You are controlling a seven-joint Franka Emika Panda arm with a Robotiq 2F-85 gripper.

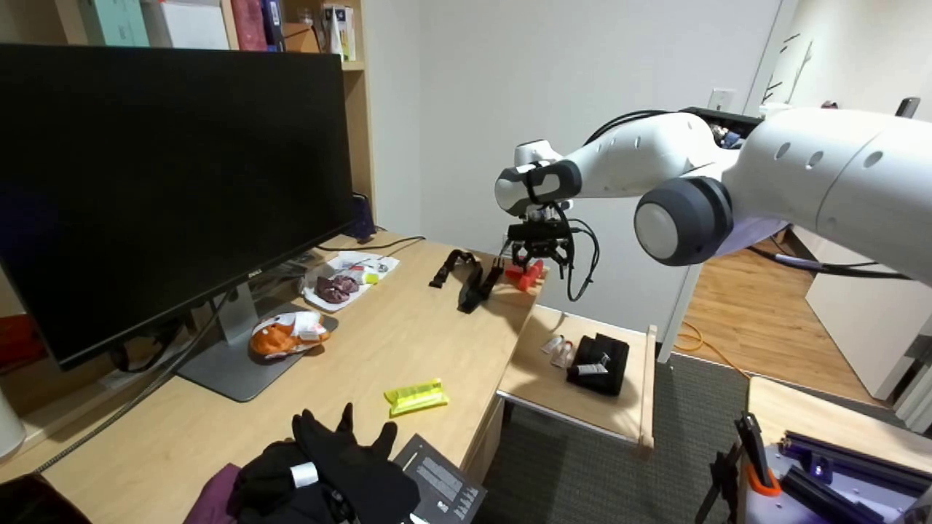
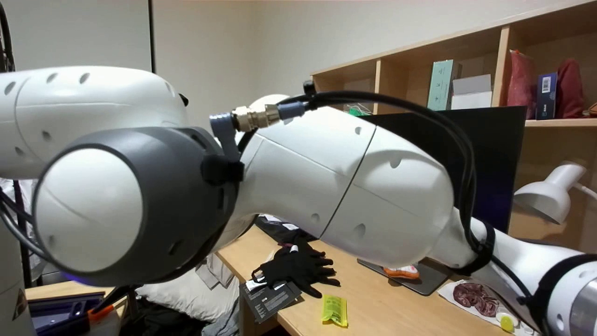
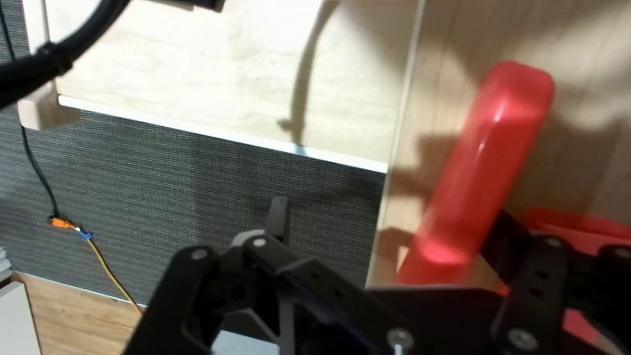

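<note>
A glossy red object (image 1: 526, 276) lies at the desk's far right corner; its long bar (image 3: 479, 159) fills the right side of the wrist view. More red shows behind my right finger. My gripper (image 1: 537, 259) is open and pointing down, low over that corner. Seen from the wrist, the left fingertip (image 3: 278, 218) is out over the carpet past the desk edge. The right finger (image 3: 535, 284) overlaps the red object, with the bar between the two fingers in the picture. Whether either finger touches it, I cannot tell. Exterior view 2 leaves the gripper out of frame.
Black straps (image 1: 476, 284) lie left of the red object. Below the desk edge an open drawer (image 1: 524, 371) holds a black pouch (image 1: 600, 362) and small packs. A yellow packet (image 1: 416, 397), black gloves (image 1: 345, 463) and a monitor (image 1: 175, 183) occupy the nearer desk.
</note>
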